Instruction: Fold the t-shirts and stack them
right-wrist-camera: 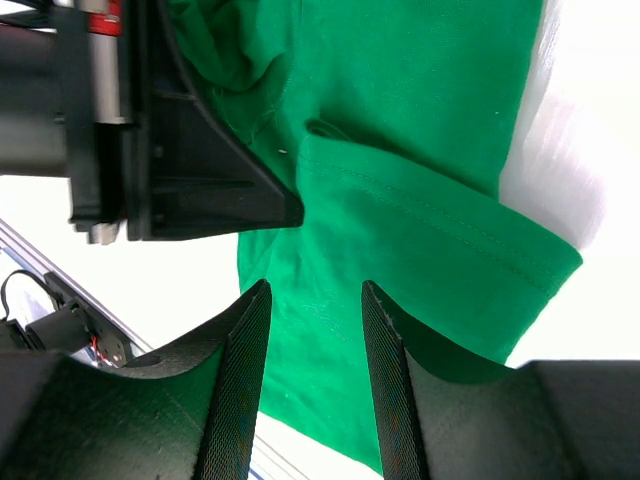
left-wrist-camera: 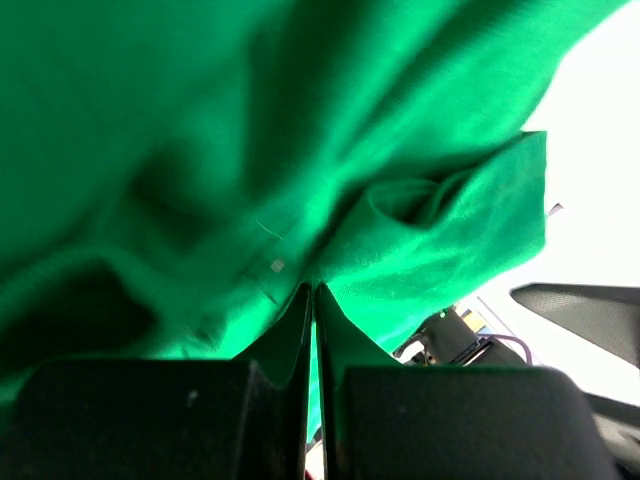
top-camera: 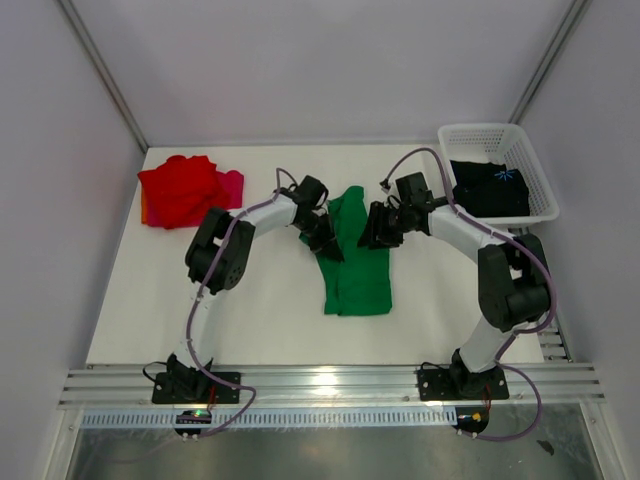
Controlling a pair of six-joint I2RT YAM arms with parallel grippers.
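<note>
A green t-shirt (top-camera: 365, 285) lies as a long strip down the middle of the table, partly hidden by both arms. My left gripper (top-camera: 338, 257) is over its left side. In the left wrist view the left gripper is shut with its tips against the wrinkled green cloth (left-wrist-camera: 420, 250); no cloth clearly shows between them. Above the shirt's right part is my right gripper (top-camera: 380, 243). The right wrist view has the right gripper partly open, green cloth (right-wrist-camera: 400, 215) beneath it and nothing between its fingers.
Red folded cloth (top-camera: 182, 192) lies in a pile at the back left, with a pink piece (top-camera: 233, 188) beside it. A white basket (top-camera: 545, 205) holding dark cloth (top-camera: 490, 188) stands at the back right. Bare table (top-camera: 270, 325) shows at the front left.
</note>
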